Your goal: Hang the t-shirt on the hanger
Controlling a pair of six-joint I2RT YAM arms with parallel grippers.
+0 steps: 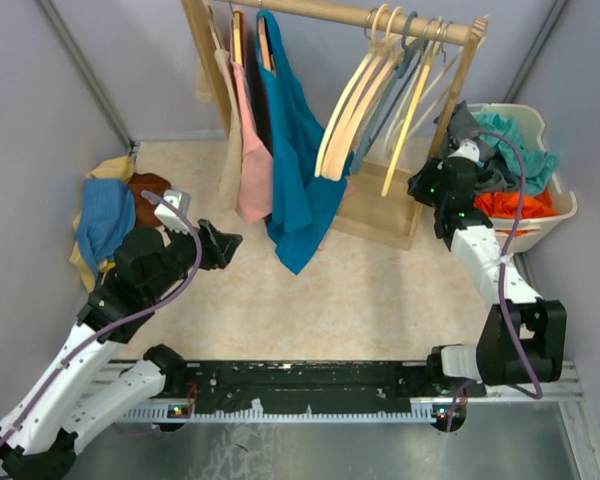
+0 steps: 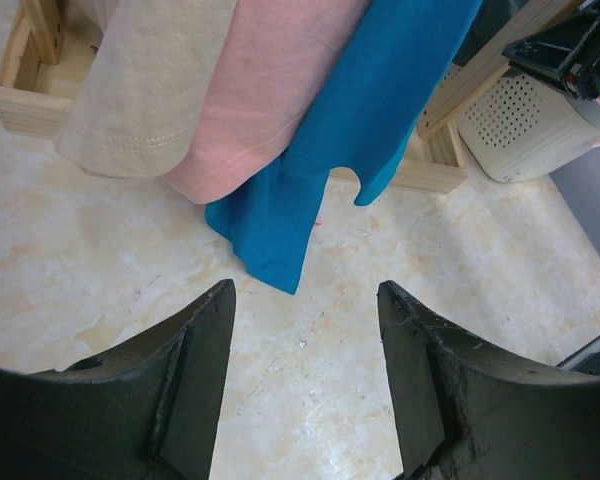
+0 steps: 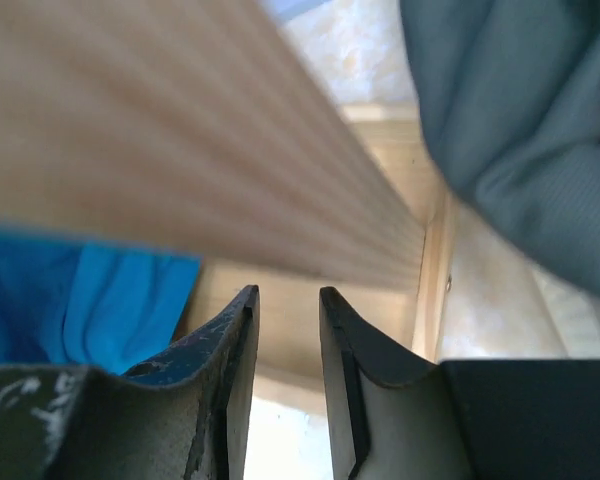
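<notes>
A blue t-shirt (image 1: 305, 190) hangs from the rail beside pink, beige and dark garments. Several bare hangers (image 1: 352, 105) are bunched to its right. My left gripper (image 1: 230, 248) is left of the blue shirt, over the floor; its fingers (image 2: 205, 350) stand apart, empty, in the left wrist view. By the rack's right post is my right gripper (image 1: 418, 188), near the laundry basket. In the right wrist view its fingers (image 3: 242, 370) are partly apart with only a bare gap between them. Grey cloth (image 3: 525, 130) is ahead of it on the right.
The white basket (image 1: 568, 208) on the right holds grey, teal (image 1: 520, 150) and orange cloth (image 1: 520, 205). The wooden rack post (image 1: 458, 95) stands close to my right gripper. Folded clothes (image 1: 108, 215) lie at the left; the front floor is clear.
</notes>
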